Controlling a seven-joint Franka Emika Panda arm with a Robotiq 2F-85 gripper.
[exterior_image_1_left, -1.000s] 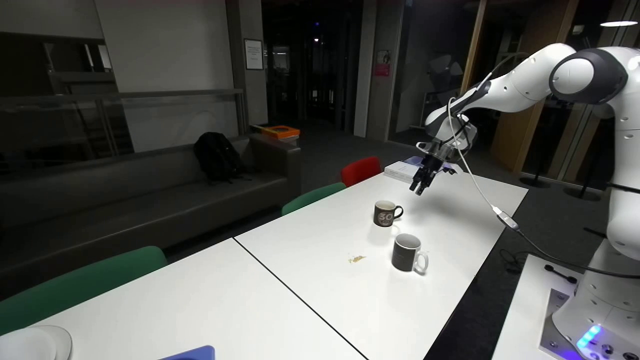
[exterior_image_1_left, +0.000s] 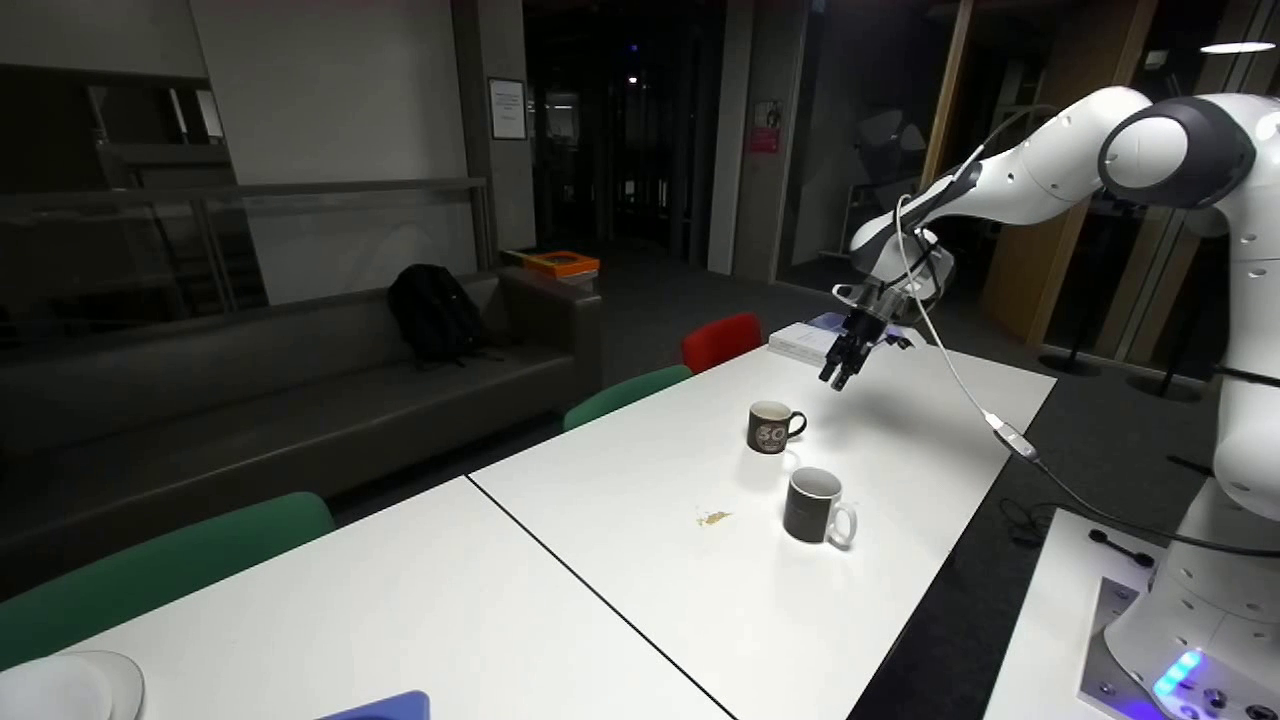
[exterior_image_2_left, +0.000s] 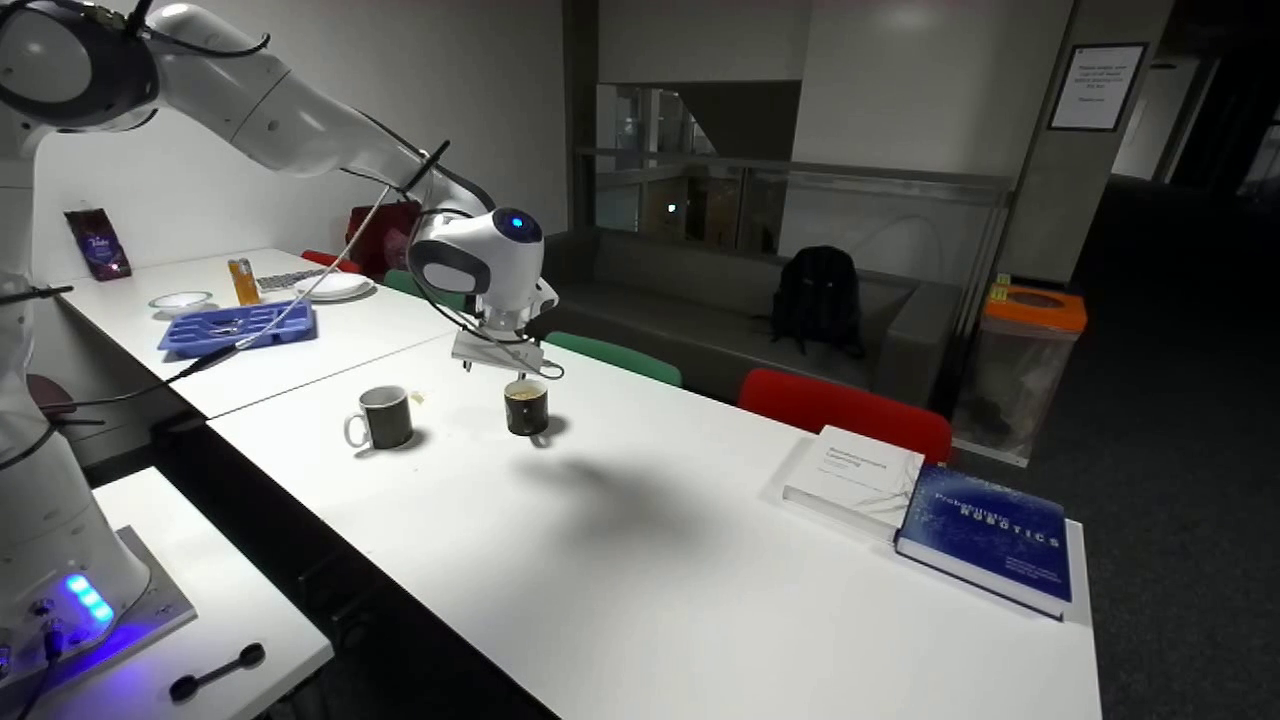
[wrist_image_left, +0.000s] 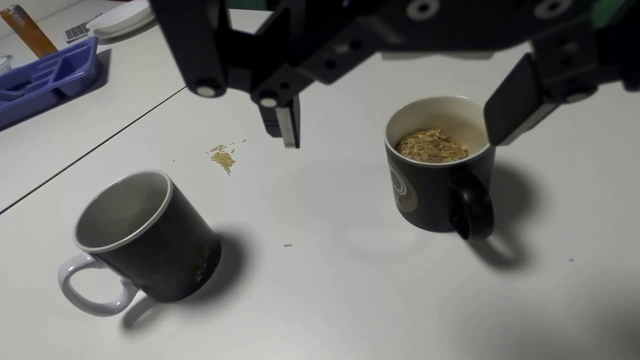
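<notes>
Above the white table hangs my gripper, its two dark fingers spread wide with nothing between them. A dark mug with a black handle (wrist_image_left: 432, 198) stands upright on the table, holding a layer of dry golden grains (wrist_image_left: 432, 147). In the wrist view one finger overlaps this mug's rim, though exterior view 1 has the gripper (exterior_image_1_left: 836, 374) apart from it, over the table beyond. The other mug (wrist_image_left: 159, 246), dark outside with a white handle, is upright too, and no contents show in it. Between the mugs and off to one side lies a small spill of grains (wrist_image_left: 223, 161).
Two books, one white (exterior_image_2_left: 854, 474) and one blue (exterior_image_2_left: 986, 534), lie at the table's end. On the adjoining table are a blue cutlery tray (exterior_image_2_left: 238, 326), white plates (exterior_image_2_left: 336, 286) and an orange bottle (exterior_image_2_left: 244, 282). Much of the tabletop near the books is clear.
</notes>
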